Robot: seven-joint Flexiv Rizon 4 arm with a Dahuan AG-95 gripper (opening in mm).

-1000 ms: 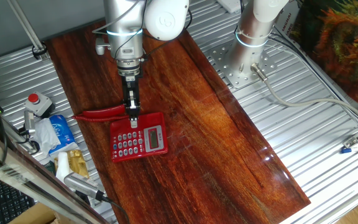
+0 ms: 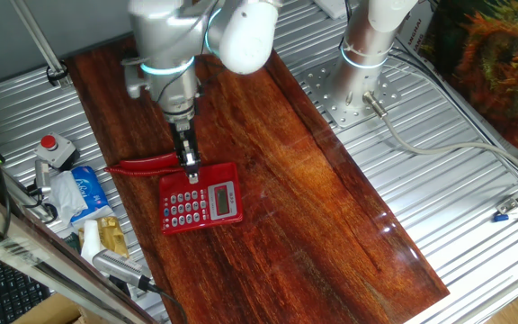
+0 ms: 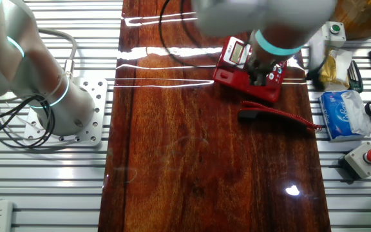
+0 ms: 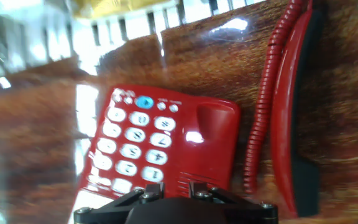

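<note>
A red desk telephone [image 2: 200,200] lies on the brown wooden board, its silver keys and small display facing up. Its red handset [image 2: 148,166] rests off the base on the board, and a coiled cord [image 4: 265,93] runs alongside it in the wrist view. My gripper [image 2: 192,179] points down at the cradle side of the phone base, close to or touching it. In the wrist view the fingertips [image 4: 161,189] stand a narrow gap apart, with only the red base showing between and beyond them. The handset is outside the fingers. In exterior view 2 the arm hides part of the keypad.
A blue-and-white tissue pack [image 2: 89,193] and a red emergency button [image 2: 49,142] sit beyond the board's left edge. The wooden board [image 2: 313,225] is clear right of the phone. My own arm's base [image 2: 353,90] stands at the upper right.
The upper arm and wrist have swung left and tilted in exterior view 1, while the fingertips stay at nearly the same spot over the phone. Phone and handset have not moved.
</note>
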